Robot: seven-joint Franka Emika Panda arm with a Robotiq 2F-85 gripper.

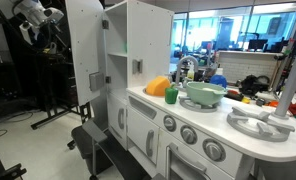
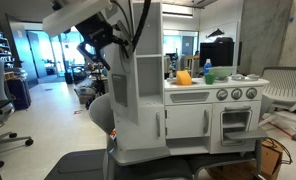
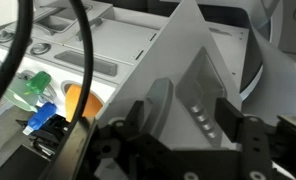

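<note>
The tall white cabinet (image 1: 148, 50) has its door (image 1: 86, 45) standing partly open to the left. In exterior view 2 that door (image 2: 138, 105) swings out toward the camera, with my dark gripper (image 2: 98, 52) close to its upper left. In the wrist view the fingers of my gripper are apart, and the grey door panel (image 3: 178, 55) with its handle (image 3: 158, 105) and hinge-like plate (image 3: 203, 90) lies beyond them. No object shows clearly held between them. Contact with the door cannot be told.
On the white counter (image 1: 223, 115) are an orange item (image 1: 156, 85), a green bell pepper (image 1: 171, 95) and a green pot (image 1: 203, 94), near a faucet. A dark base (image 1: 113, 150) stands below the cabinet. Open floor lies to the left.
</note>
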